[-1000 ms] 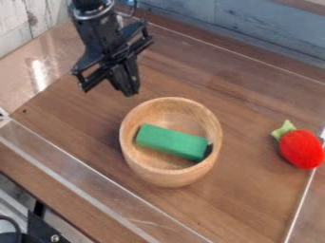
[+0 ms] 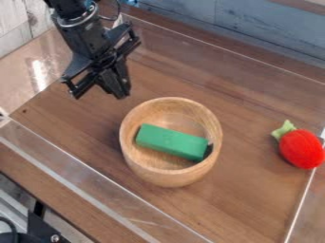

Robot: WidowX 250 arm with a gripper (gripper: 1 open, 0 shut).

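Observation:
My black gripper (image 2: 99, 74) hangs at the upper left of the camera view, above and to the left of a wooden bowl (image 2: 140, 171); whether its fingers are open or closed is hard to tell from this angle. Inside the bowl lies a green block (image 2: 172, 140), tilted slightly. A red strawberry-like object (image 2: 299, 149) with a green top rests on the table at the right, apart from the bowl.
The wooden table (image 2: 216, 76) is clear behind the bowl and between it and the red object. A pale wall runs along the back and left, and a metal rail edges the front left.
The gripper has shifted to the left and slightly down over the last second. The bowl, green block and red object have not moved.

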